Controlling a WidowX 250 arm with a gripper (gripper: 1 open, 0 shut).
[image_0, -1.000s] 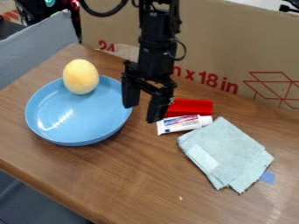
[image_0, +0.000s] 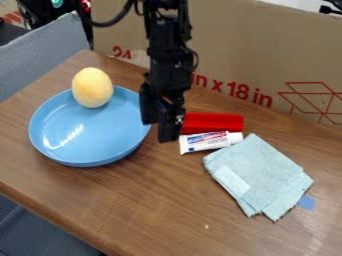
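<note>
My black gripper (image_0: 160, 116) hangs open just right of the blue plate (image_0: 83, 135), low by the plate's rim and left of a red object (image_0: 210, 121). A white toothpaste tube (image_0: 210, 141) lies in front of the red object. A yellow egg-shaped object (image_0: 92, 86) sits at the plate's back edge. A folded light-blue cloth (image_0: 261, 173) lies on the right of the table.
A large cardboard box (image_0: 261, 55) stands along the back. A grey padded surface (image_0: 34, 60) borders the wooden table (image_0: 160, 215) at the left. The front middle of the table is clear.
My gripper has shifted a little and changed its angle, with its fingertips now nearer together in the view. The objects on the table have not moved.
</note>
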